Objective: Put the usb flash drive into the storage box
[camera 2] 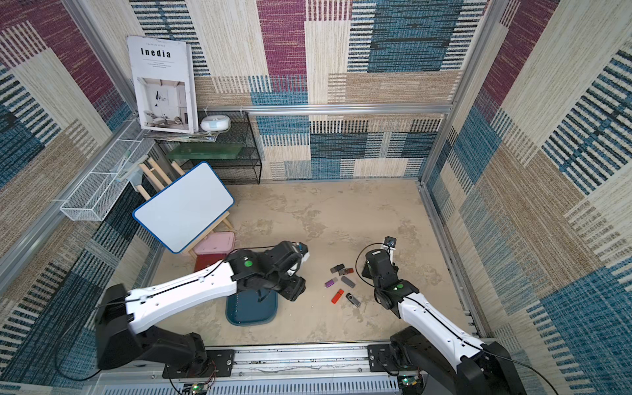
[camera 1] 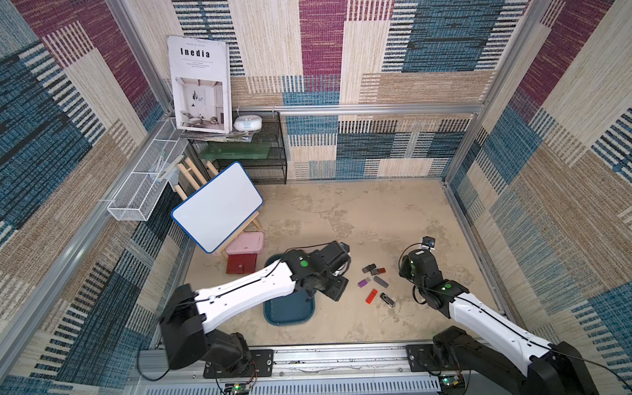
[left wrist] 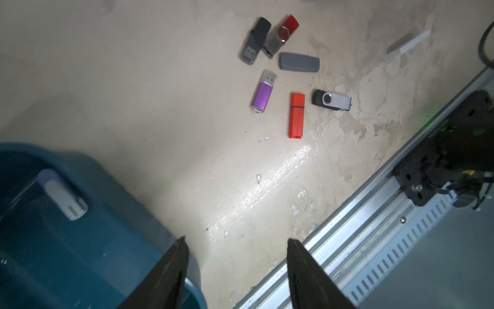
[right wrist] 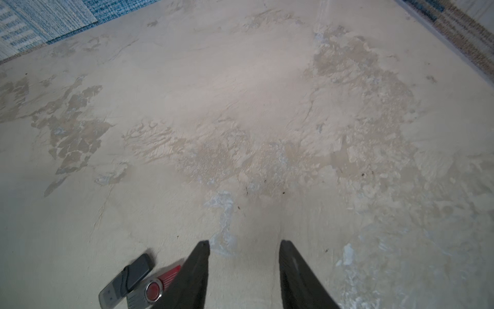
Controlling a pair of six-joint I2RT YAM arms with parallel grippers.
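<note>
Several usb flash drives lie loose on the table: a purple one (left wrist: 263,96), a red one (left wrist: 297,116), a plain grey one (left wrist: 299,62), a black-and-silver one (left wrist: 332,100), a dark one (left wrist: 255,40) and a red-and-silver one (left wrist: 280,36). Inside the blue storage box (left wrist: 128,211) rests a drive with a white body and blue-violet end (left wrist: 62,194). My left gripper is open beside the box's rim, its fingers apart and empty. Over bare table, right of the drives, my right gripper also stands open with nothing between its fingers.
A whiteboard on an easel (camera 1: 217,207) stands behind the box, with a pink case (camera 1: 245,243) and a red case (camera 1: 241,264) near its foot. A wire shelf (camera 1: 266,148) fills the back left. Open table lies behind the drives.
</note>
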